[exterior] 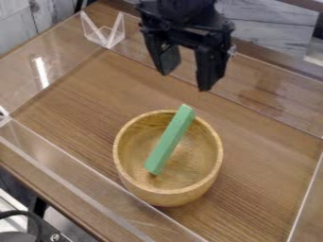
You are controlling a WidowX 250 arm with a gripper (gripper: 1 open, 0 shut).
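Observation:
The dark gripper (184, 59) hangs at the top centre of the camera view, over the table behind a round tan bowl (139, 175), with its two fingers apart and nothing seen between them. In the bowl a green stick (171, 139) lies at a slant, its far end up against the back rim.
The wooden table (70, 104) is mostly clear to the left and right of the bowl. A clear plastic object (102, 28) stands at the back left, and another (4, 115) is at the left edge. A dark cable (25, 217) shows at the bottom left.

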